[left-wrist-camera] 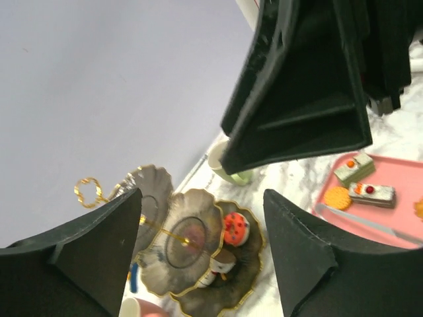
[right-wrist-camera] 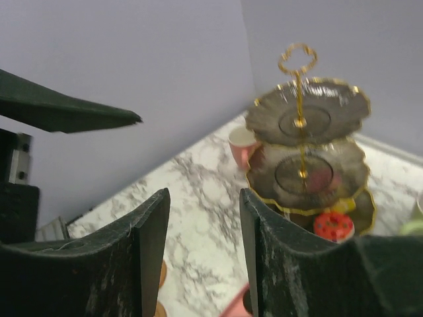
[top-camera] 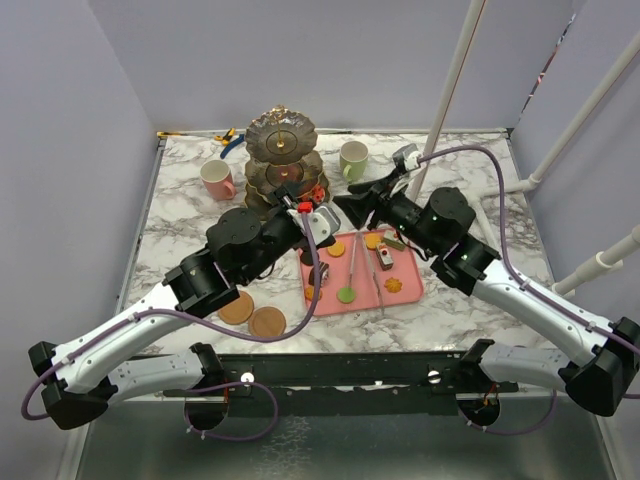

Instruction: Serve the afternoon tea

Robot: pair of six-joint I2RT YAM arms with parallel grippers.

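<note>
A dark three-tier stand (top-camera: 281,137) with a gold handle stands at the back; a red-topped round sweet (left-wrist-camera: 236,228) and a small cake (left-wrist-camera: 223,261) rest on its lower tiers. On the pink tray (top-camera: 409,268), silver tongs (top-camera: 371,275) lie spread among several sweets, including a cake slice (top-camera: 384,258) and a flower-shaped one (top-camera: 393,285). My left gripper hangs close to the stand's front, fingers apart and empty. To its right, above the table, my right gripper is also open with nothing between its fingers.
A pink mug (top-camera: 217,179) stands left of the stand and a green mug (top-camera: 353,160) right of it. Two round wooden coasters (top-camera: 267,322) lie front left. The two hands are close together over the middle; the table's right side is fairly clear.
</note>
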